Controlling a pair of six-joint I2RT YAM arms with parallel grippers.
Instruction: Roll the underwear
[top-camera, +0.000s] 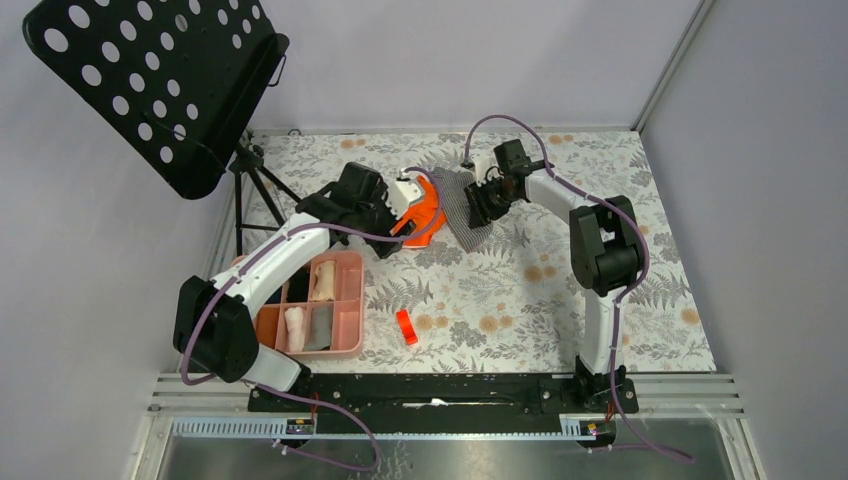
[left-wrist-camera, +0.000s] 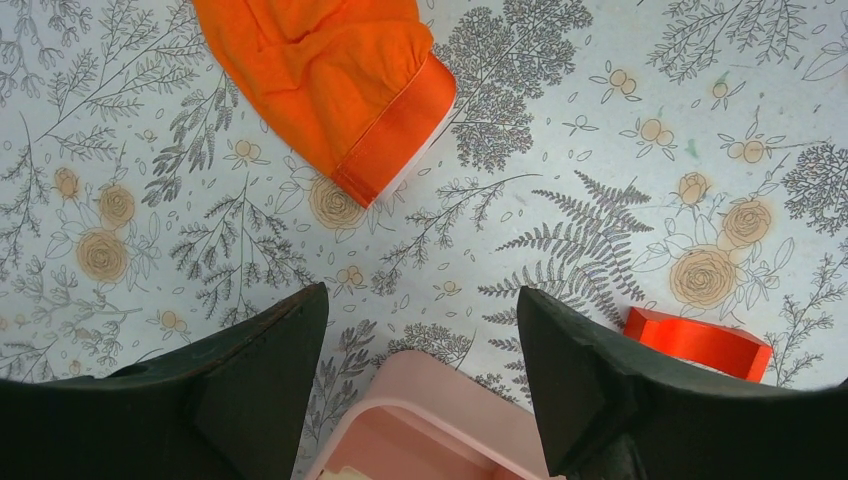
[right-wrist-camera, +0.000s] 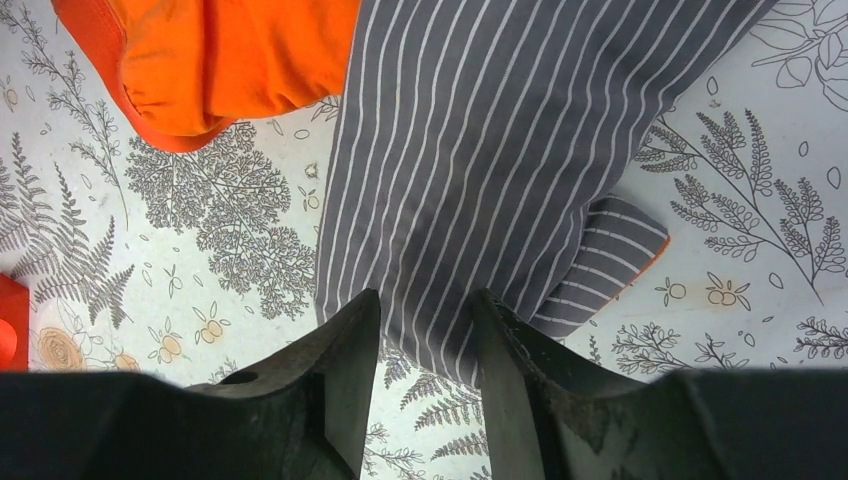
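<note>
A grey striped cloth (right-wrist-camera: 470, 150) lies flat with folds at the back centre, beside an orange garment (left-wrist-camera: 330, 90) with a waistband. My right gripper is part open over the lower edge of the striped cloth; whether it touches it I cannot tell. My left gripper stands open above the table, left of the orange garment and near the bin, nothing between its fingers.
A pink divided bin (top-camera: 346, 322) with folded cloths is at the front left. A small red object (top-camera: 406, 327) lies beside it. A black stand (top-camera: 160, 90) rises at the back left. The right side is clear.
</note>
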